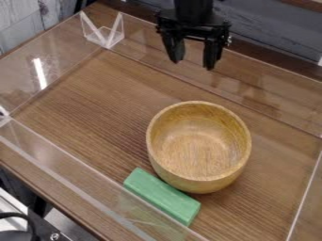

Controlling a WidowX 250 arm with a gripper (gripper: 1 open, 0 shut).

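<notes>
My gripper [194, 47] hangs at the top centre of the camera view, dark and open over the back of the wooden table, its fingers pointing down with nothing visible between them. A large round tan bowl [198, 165] stands in the lower middle. A green block [163, 196] lies in front of it, toward the bottom edge.
A clear plastic object [104, 30] stands at the back left, and another clear piece sits at the left edge. The middle and left of the table [88, 113] are otherwise bare. A dark cable runs at the bottom-left corner.
</notes>
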